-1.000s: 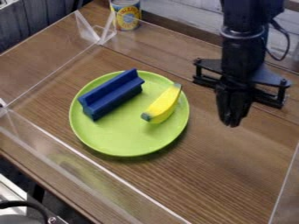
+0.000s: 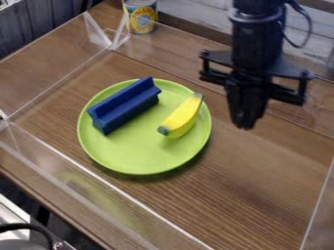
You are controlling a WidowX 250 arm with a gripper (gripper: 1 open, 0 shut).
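The black gripper (image 2: pixel 243 117) hangs pointing down at the upper right, above the wooden table and to the right of a green plate (image 2: pixel 137 159). Its fingertips look close together, with nothing visible between them. On the plate lie a dark blue block (image 2: pixel 125 105) on the left and a yellow banana (image 2: pixel 183 115) on the right, near the gripper but apart from it in the view.
A can (image 2: pixel 141 16) stands at the back left. Clear barriers edge the table. The wooden surface below and right of the plate is bare, as is the upper left.
The gripper has moved left, toward the plate. The block, banana and plate have stayed where they were.
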